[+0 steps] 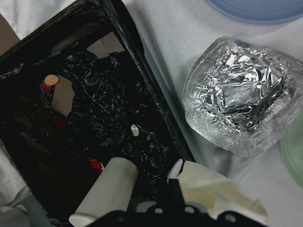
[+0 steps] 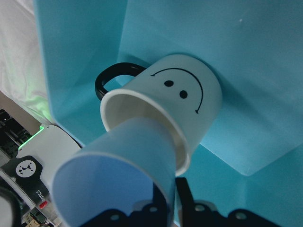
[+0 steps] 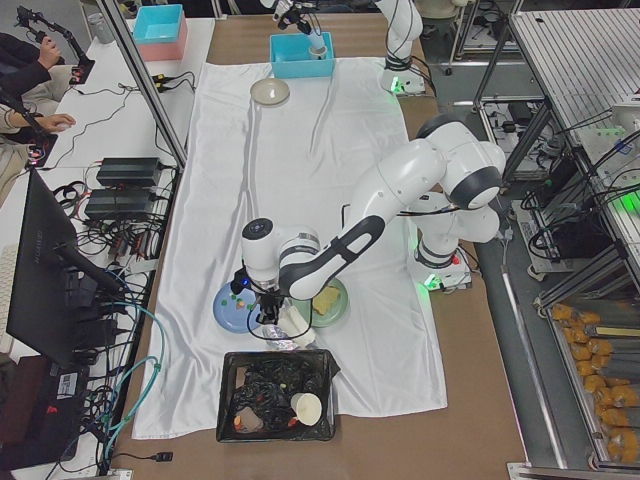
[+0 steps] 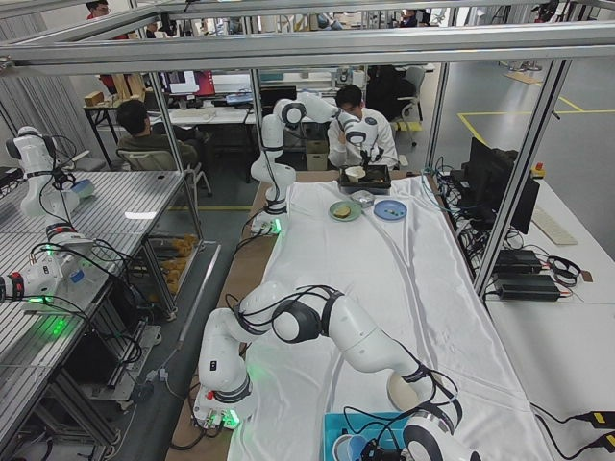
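Observation:
In the left wrist view my left gripper is shut on a cream paper piece (image 1: pixel 213 194), over the near edge of a black bin (image 1: pixel 156 99) that holds a white cup (image 1: pixel 106 189) and scraps. Crumpled foil (image 1: pixel 239 97) lies beside the bin. In the right wrist view my right gripper is shut on a light blue cup (image 2: pixel 111 179), held at the mouth of a smiley mug (image 2: pixel 189 94) standing upright in a blue basket (image 2: pixel 255 56).
A blue plate (image 3: pixel 232 310) and a green plate (image 3: pixel 335 310) sit near the bin. A cream plate (image 3: pixel 269 91) lies near the basket. The cloth's middle (image 3: pixel 320 160) is clear.

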